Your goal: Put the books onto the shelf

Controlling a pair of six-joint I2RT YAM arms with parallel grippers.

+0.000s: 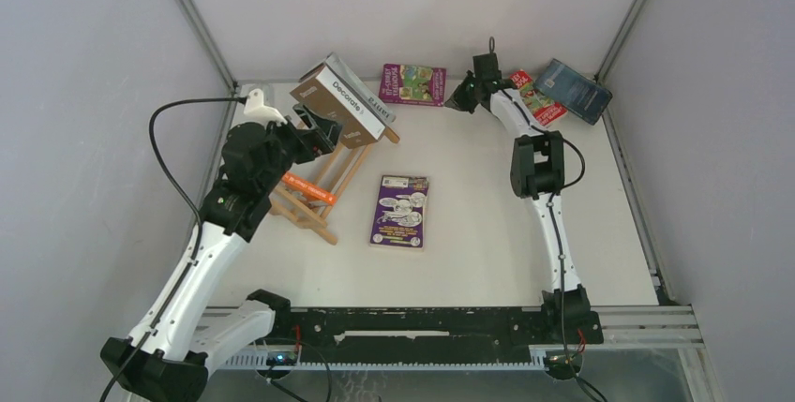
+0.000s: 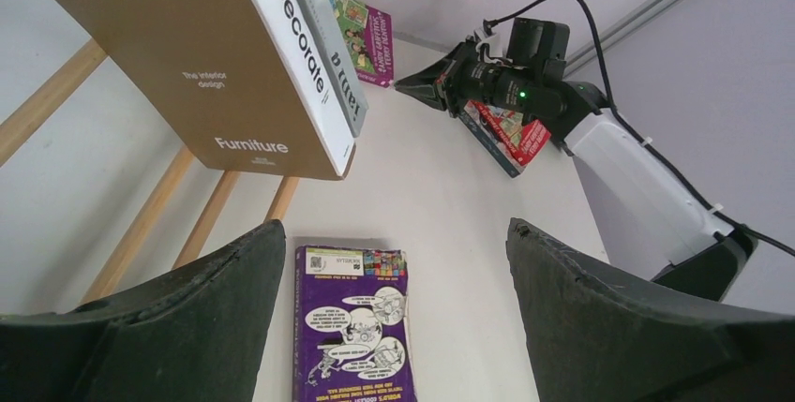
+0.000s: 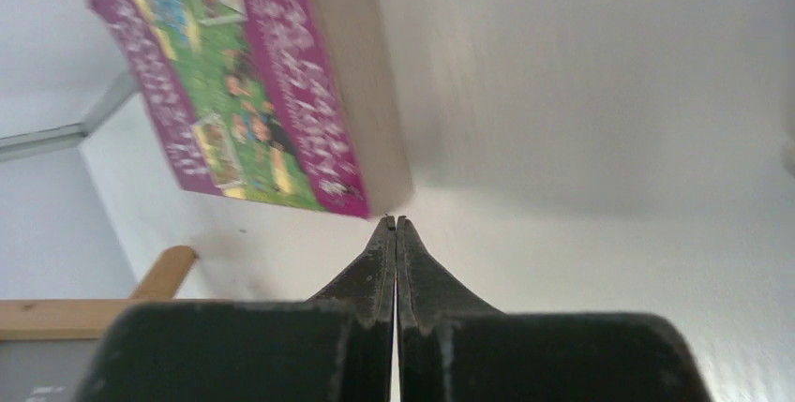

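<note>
A brown and white "Decorate" book [image 1: 342, 107] leans with a grey one on a wooden rack [image 1: 334, 233], which also holds an orange book [image 1: 307, 186]. My left gripper [image 1: 323, 128] hangs open beside it, empty. A purple comic book [image 1: 398, 211] lies flat in the middle. At the back lies a magenta book [image 1: 414, 83]; my right gripper is shut beside its near corner, nothing between its fingers. A red book [image 1: 542, 107] and a dark blue one [image 1: 574, 93] lie at the back right, overlapping.
The table's right and front parts [image 1: 469, 252] are otherwise clear. Walls and metal rails border the sides and back.
</note>
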